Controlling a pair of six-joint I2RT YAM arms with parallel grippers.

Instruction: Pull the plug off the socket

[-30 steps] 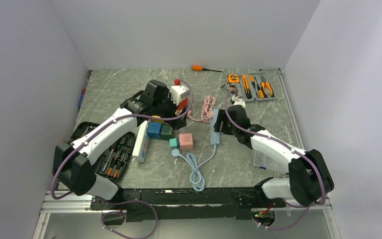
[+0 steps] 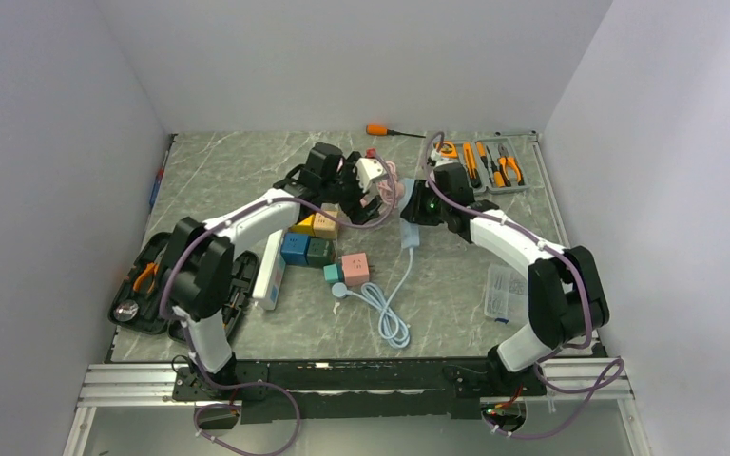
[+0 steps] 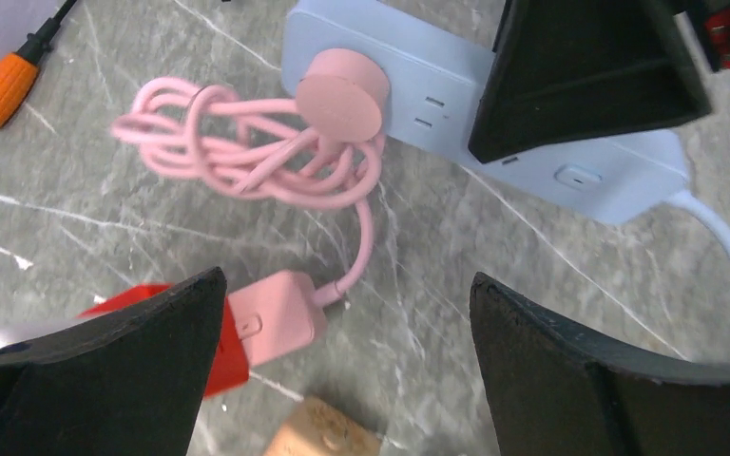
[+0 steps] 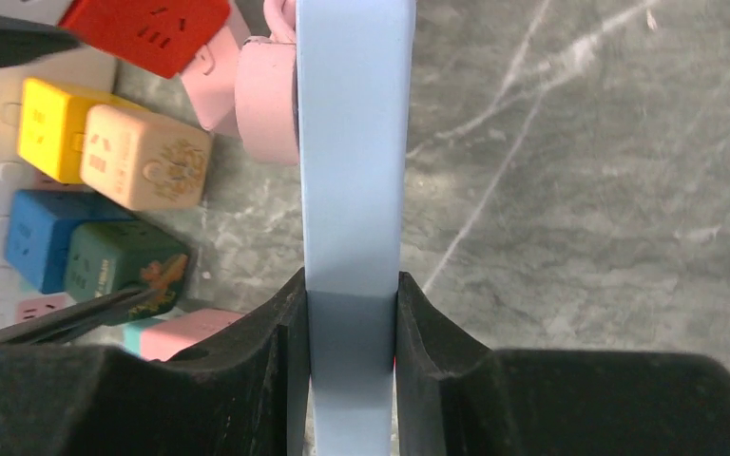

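Note:
The light blue power strip [image 4: 352,171] is held in my right gripper, shut around its width, raised from where it lay. A round pink plug [image 3: 340,103] sits in the strip, its cord [image 3: 247,152] coiled beside it. My left gripper is open, its fingers over the table just short of the plug, nothing between them; in the top view it is left of the strip [image 2: 410,236].
Coloured adapter blocks [image 2: 296,249] and a white strip [image 2: 269,271] lie at centre left. A tool tray [image 2: 480,166] is at back right, a screwdriver [image 2: 377,129] at the back, a clear box [image 2: 507,294] at front right.
My right gripper has shut on the strip and moved it toward the back. My left gripper has moved rightward, toward the plug. The blue cord has shifted along with the strip.

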